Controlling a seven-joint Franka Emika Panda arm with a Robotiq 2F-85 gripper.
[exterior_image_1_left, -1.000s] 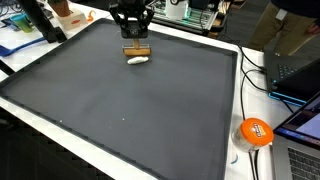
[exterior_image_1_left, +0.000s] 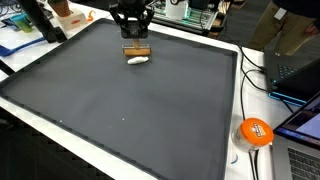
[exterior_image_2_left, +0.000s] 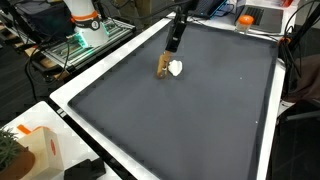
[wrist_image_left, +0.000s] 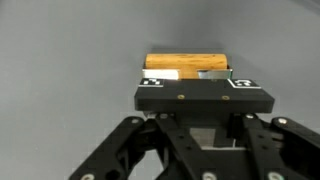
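Note:
My gripper is shut on a light-brown wooden piece (wrist_image_left: 186, 62), which shows between and beyond its metal fingers in the wrist view. In exterior view 1 this piece sits at the far edge of the dark grey board (exterior_image_1_left: 110, 100), under the black gripper. Exterior view 2 shows the wooden piece (exterior_image_2_left: 162, 66) at or just above the board; whether it touches cannot be made out. Close beside it lies a small white object (exterior_image_2_left: 176, 67), which exterior view 1 shows just in front of the wood. The gripper body hides part of the piece.
An orange-topped container (exterior_image_1_left: 254, 133) stands off the board's right side, near a laptop (exterior_image_1_left: 296, 155). Cables run along that same side. Most of the board toward the front is bare.

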